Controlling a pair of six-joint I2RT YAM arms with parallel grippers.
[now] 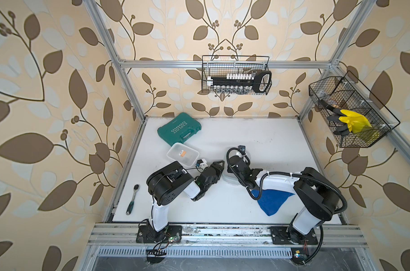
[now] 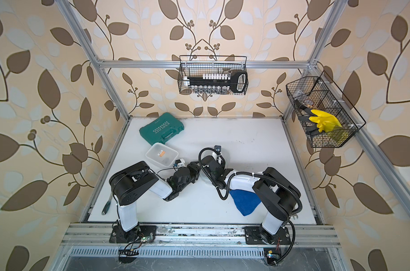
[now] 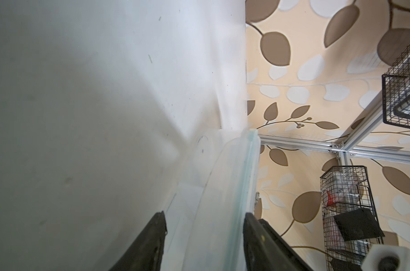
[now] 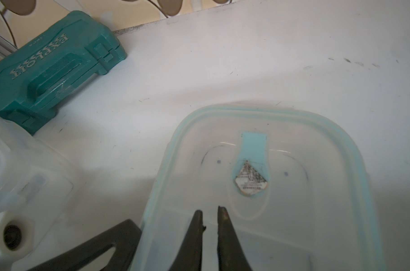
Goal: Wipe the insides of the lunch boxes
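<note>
A lunch box (image 4: 322, 198) with a pale turquoise rim and a clear lid lies mid-table. In the left wrist view its side (image 3: 218, 203) runs between the fingers of my left gripper, which is open. My right gripper is over the lid, its fingertips a narrow gap apart with nothing between them; whether they touch the lid cannot be told. The other lunch box (image 1: 183, 154), uncovered with an orange patch inside, stands left of it. A blue cloth (image 1: 272, 201) lies flat at the front right, partly under the right arm.
A green case (image 1: 180, 127) lies behind the uncovered box. At the left edge is a dark-handled tool (image 1: 132, 199). Wire baskets hang on the back wall (image 1: 235, 76) and right side (image 1: 353, 113). The back right of the table (image 1: 277, 140) is clear.
</note>
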